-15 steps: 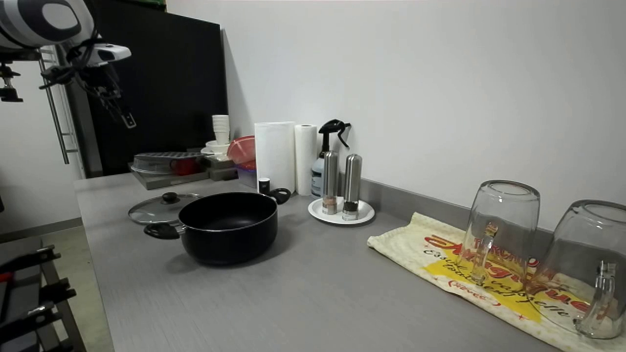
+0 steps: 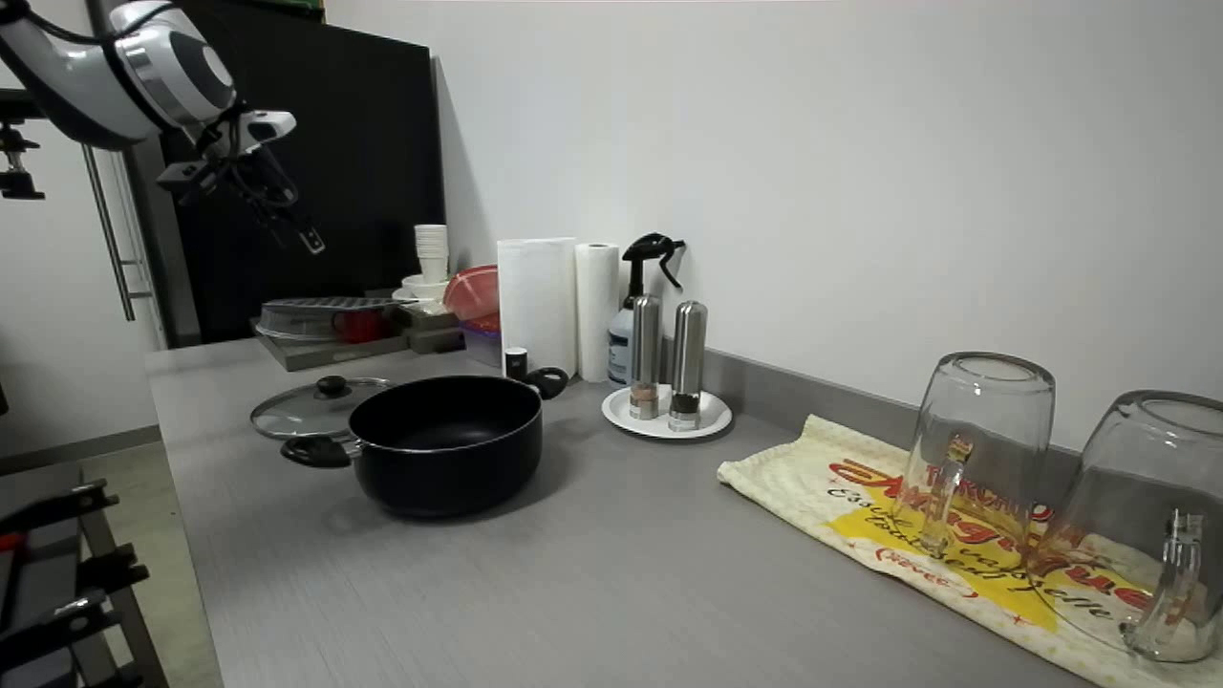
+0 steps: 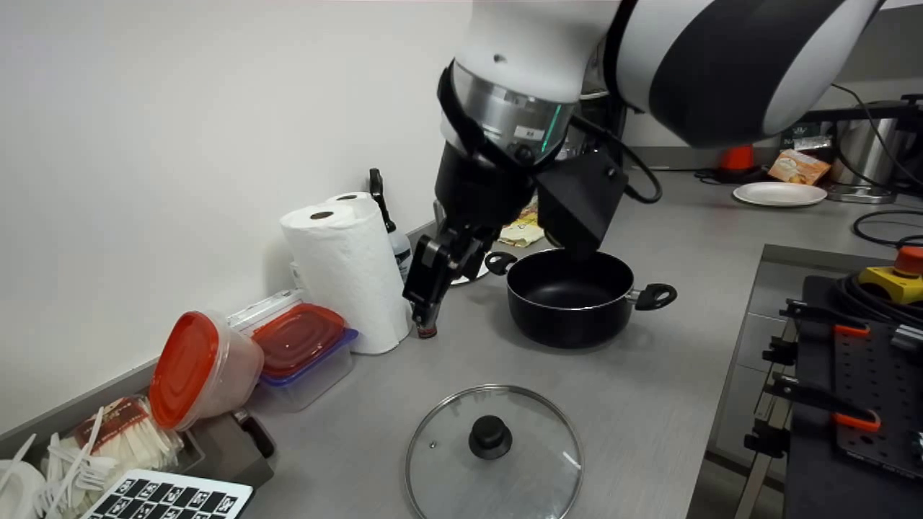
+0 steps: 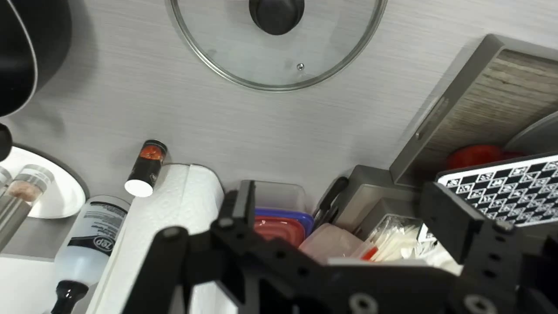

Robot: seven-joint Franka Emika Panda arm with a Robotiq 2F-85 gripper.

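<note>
My gripper is open, its two black fingers wide apart with nothing held between them; it hangs high above the counter. In exterior view 1 the gripper (image 2: 311, 241) is at the upper left, in front of a dark panel. A black pot (image 2: 447, 447) with two side handles stands uncovered on the counter, and it looks empty. Beside it the glass lid (image 3: 493, 458) lies flat, its black knob upward. Near the paper towels stands a small dark spice jar (image 4: 148, 167) with a white cap.
Paper towel rolls (image 3: 346, 268), a spray bottle (image 4: 94, 235) and red-lidded containers (image 3: 298, 346) line the wall. Two steel grinders stand on a white plate (image 2: 717, 419). Upside-down glass mugs (image 2: 986, 436) rest on a printed cloth (image 2: 803, 476). The front counter is clear.
In exterior view 1 the arm and gripper have shifted to the right, and the wrist has turned somewhat. The pot, lid and other items have stayed in place.
</note>
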